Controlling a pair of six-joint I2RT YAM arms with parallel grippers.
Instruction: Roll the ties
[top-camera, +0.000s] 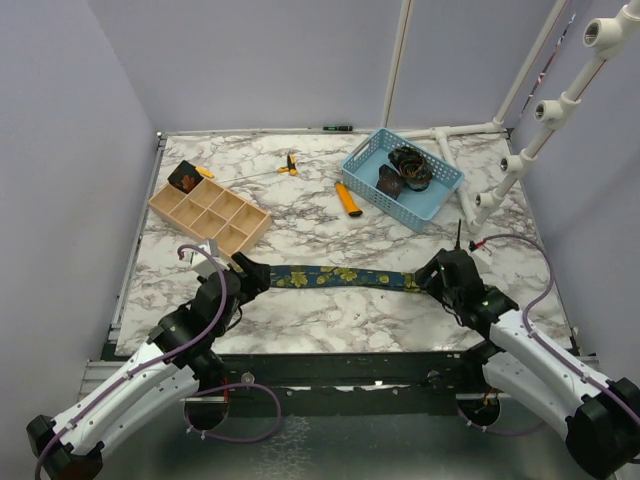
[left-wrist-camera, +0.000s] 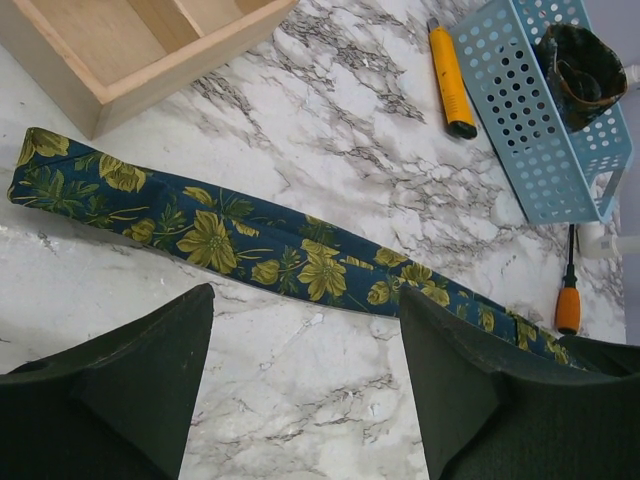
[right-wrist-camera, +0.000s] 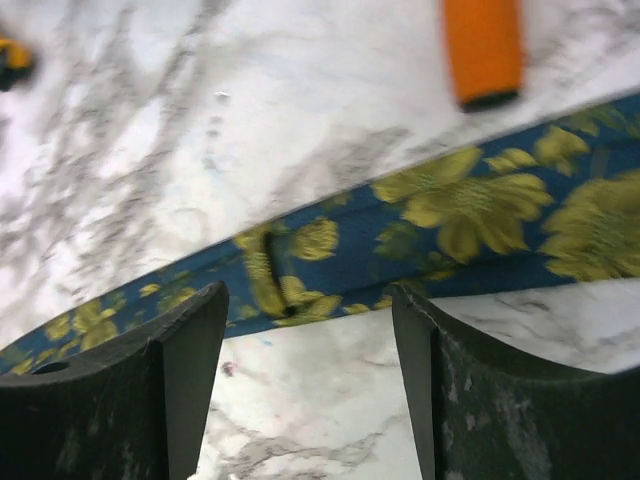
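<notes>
A dark blue tie with yellow flowers (top-camera: 335, 277) lies stretched flat across the marble table. Its wide end (left-wrist-camera: 50, 175) lies near the wooden box in the left wrist view; the far narrow part runs out of frame. Over the tie's left end my left gripper (top-camera: 262, 272) stands open, its fingers (left-wrist-camera: 165, 345) apart with nothing between. My right gripper is also open, above the tie's right part, where a sewn loop (right-wrist-camera: 262, 270) crosses the cloth. The tie passes ahead of both right fingers, not gripped. In the divided wooden box (top-camera: 212, 212), one dark rolled tie (top-camera: 185, 177) sits at the back left.
A blue basket (top-camera: 430, 212) holding dark rolled ties (top-camera: 411, 168) stands at the back right. An orange-yellow tool (top-camera: 348, 199) lies left of it. A screwdriver (left-wrist-camera: 568, 310) lies beyond the tie's right part. Free table lies in front of the tie.
</notes>
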